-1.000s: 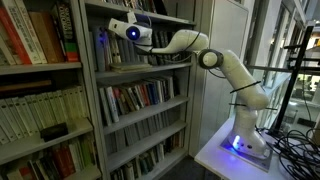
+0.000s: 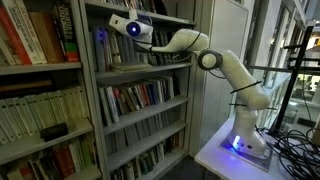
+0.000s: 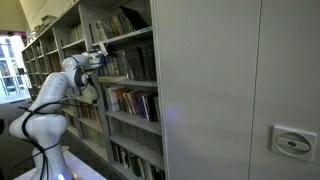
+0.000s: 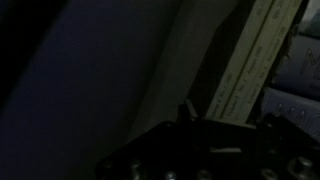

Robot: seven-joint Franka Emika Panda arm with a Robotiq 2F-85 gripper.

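Observation:
My gripper [image 2: 114, 22] is at the upper part of the tall grey bookcase, in front of the row of books [image 2: 108, 48] on a high shelf. In exterior view 2 the arm's end [image 3: 98, 50] is near the same upper shelf. The wrist view is very dark, with the gripper as a black outline along the bottom. Beyond it stand pale book spines [image 4: 246, 68], with darker volumes [image 4: 298, 68] to their right. The fingers look shut, and nothing shows between the fingers.
The bookcase's upright [image 2: 90, 80] and shelf boards [image 2: 140, 70] lie close around the arm's end. More books [image 2: 35, 112] fill the bookcase on the left. A white table [image 2: 225, 160] carries the arm's base. Open space lies in front of the lower shelves.
The arm's wrist part has shifted slightly, a little to the right in exterior view 1. The shelved books look unchanged.

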